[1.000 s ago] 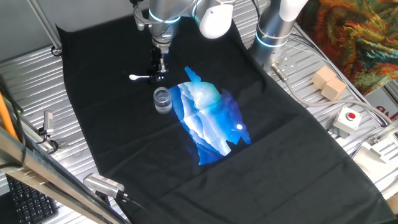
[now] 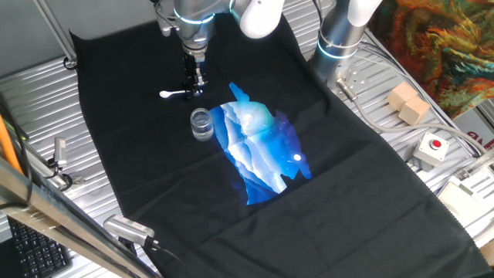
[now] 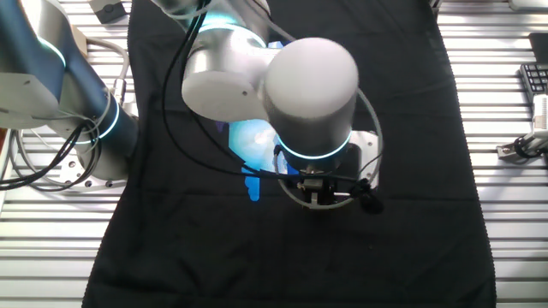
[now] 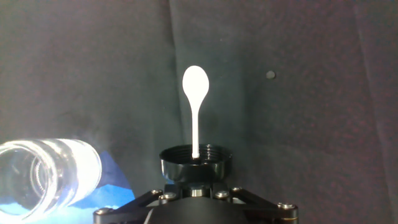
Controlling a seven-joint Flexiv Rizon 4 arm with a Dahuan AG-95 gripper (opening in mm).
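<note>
A black threaded lid (image 4: 196, 171) sits at the fingertips of my gripper, which looks shut on its near side. A white spoon (image 4: 196, 87) sticks out from the lid's open face, its bowl pointing away from the gripper. In exterior view 1 the spoon (image 2: 174, 93) extends roughly level to the left of the dark gripper (image 2: 194, 86). An open clear glass jar (image 2: 202, 123) stands on the black cloth, nearer that camera than the gripper and apart from it. The wrist view has the jar (image 4: 50, 177) at lower left. In exterior view 2 the arm hides the lid and jar.
A blue picture-like patch (image 2: 258, 143) lies beside the jar on the black cloth (image 2: 332, 216). A small dark round bit (image 4: 270, 74) is on the cloth. Wooden blocks (image 2: 414, 110) and a red-button box (image 2: 430, 150) stand off to the right. Much of the cloth is bare.
The upper wrist of the arm has shifted left and slightly up, while the gripper end has moved only a little. The spoon has risen slightly and tilted with it. The jar has stayed put.
</note>
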